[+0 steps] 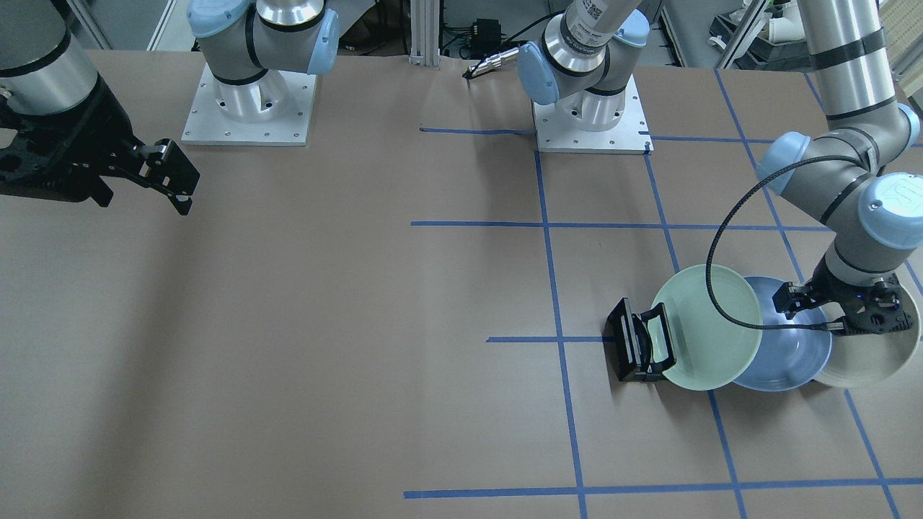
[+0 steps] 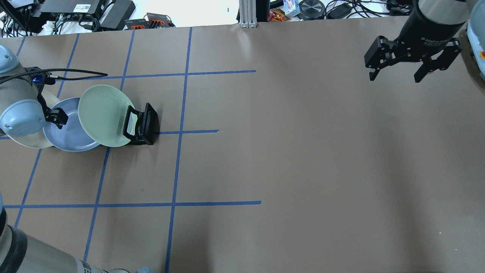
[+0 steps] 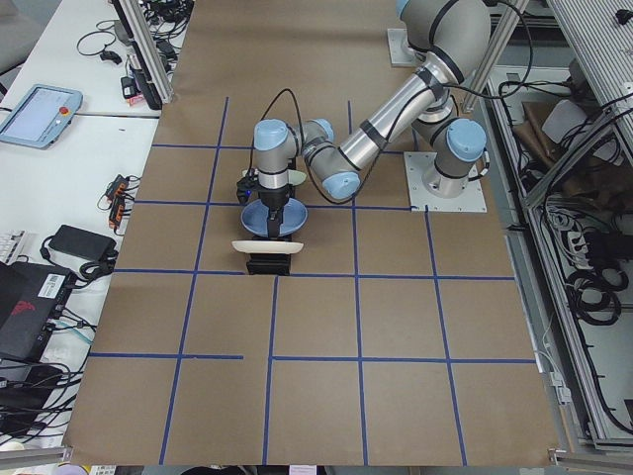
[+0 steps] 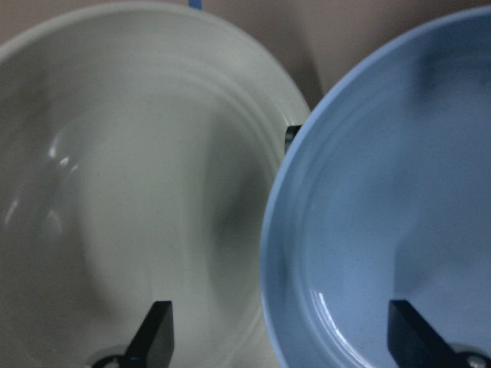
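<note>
Three plates stand in a black rack (image 1: 632, 342): a pale green one (image 1: 705, 346), a blue one (image 1: 779, 363) and an off-white one (image 1: 874, 363). My gripper is over the blue and off-white plates, its fingers apart on either side of the blue plate's near rim, one over each plate. In the left wrist view, the off-white plate (image 4: 130, 192) fills the left and the blue plate (image 4: 414, 176) the right.
Other arms stand around the table, one with a black gripper (image 2: 413, 54) at the upper right of the top view. The middle of the taped table (image 2: 291, 159) is clear.
</note>
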